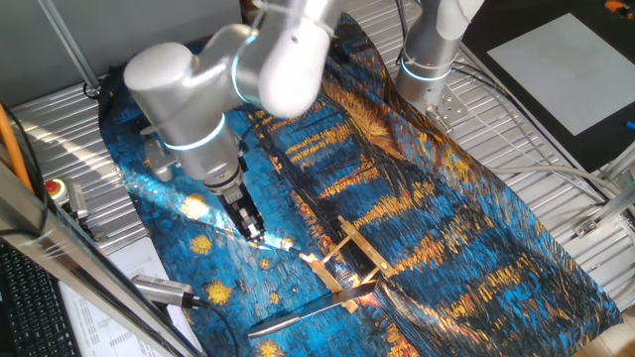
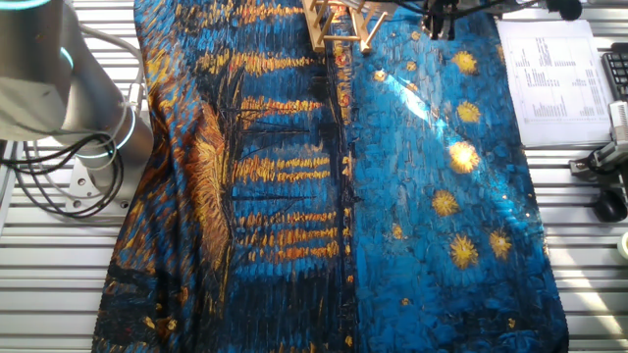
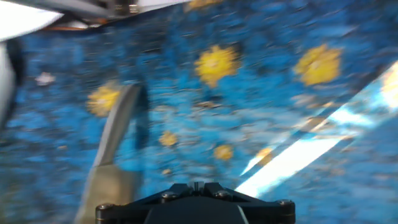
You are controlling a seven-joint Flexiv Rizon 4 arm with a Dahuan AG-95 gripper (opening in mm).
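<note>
A knife point(image 1: 310, 311) lies slantwise, one end against a small wooden rack point(image 1: 342, 260) and the other on the blue part of the cloth. In the wrist view the knife point(image 3: 115, 130) is blurred at the left, its grey handle towards the top. My gripper point(image 1: 258, 239) points down above the blue cloth, apart from both knife and rack. Its black fingertips meet at the bottom edge of the wrist view, shut with nothing visible between them. Only the rack's near end point(image 2: 343, 29) shows at the top of exterior view 2.
A painted, partly wrinkled cloth point(image 1: 466, 238) covers much of the slatted table. The grey base of my arm point(image 1: 429, 59) stands at the back. To the left are a metal post point(image 1: 89, 278), a cabled device point(image 1: 164, 291) and a keyboard point(image 1: 30, 307). Printed paper point(image 2: 554, 83) lies beside the cloth.
</note>
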